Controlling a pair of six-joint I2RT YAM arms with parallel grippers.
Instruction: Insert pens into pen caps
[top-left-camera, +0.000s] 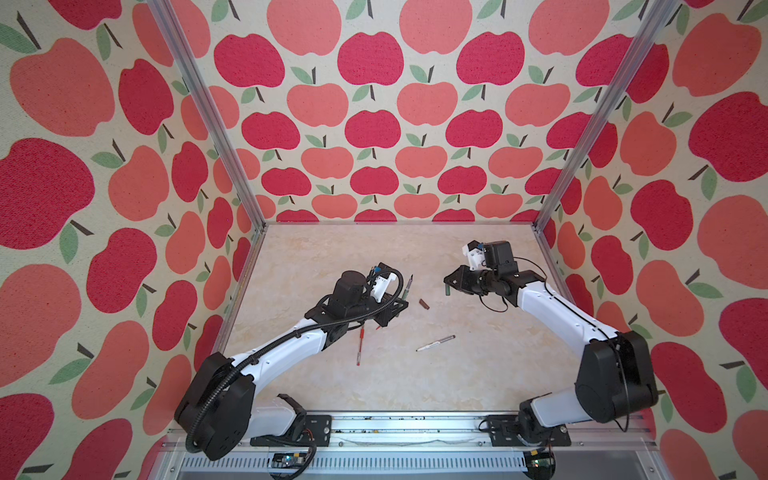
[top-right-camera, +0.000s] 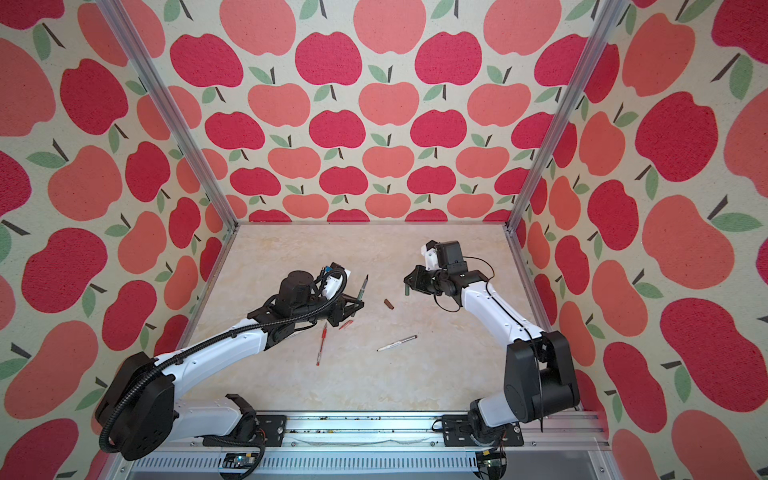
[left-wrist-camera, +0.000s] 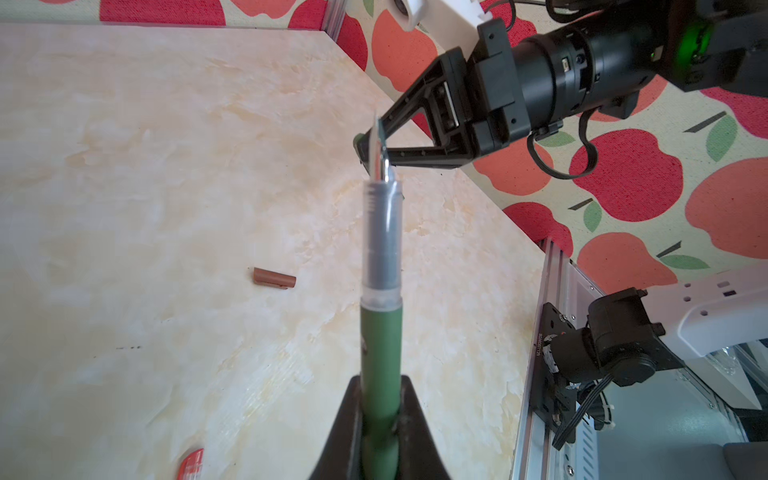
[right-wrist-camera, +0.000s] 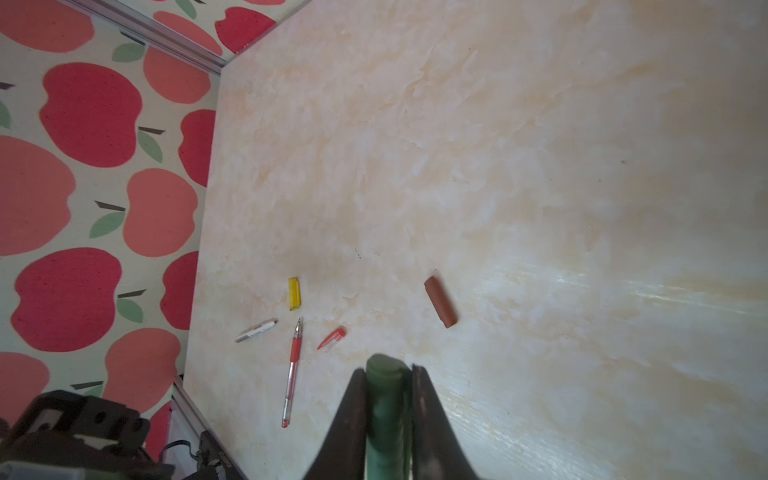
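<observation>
Upright in the left wrist view stands a green pen (left-wrist-camera: 381, 344) with a clear grip section and a bare metal tip. My left gripper is shut on its green barrel, tip pointing away from the fingers. My right gripper is shut on a green cap (right-wrist-camera: 387, 392), whose end sticks out past the fingers. In the top left view the cap (top-left-camera: 447, 290) hangs under the right fingers, apart from the pen (top-left-camera: 409, 286) and to its right. A brown cap (right-wrist-camera: 441, 301) lies on the table between the two grippers.
A red pen (right-wrist-camera: 293, 372), a red cap (right-wrist-camera: 332, 337), a yellow cap (right-wrist-camera: 294, 293) and a white cap (right-wrist-camera: 256, 330) lie on the left side. Another pen (top-left-camera: 436, 343) lies near the front middle. The back of the table is clear.
</observation>
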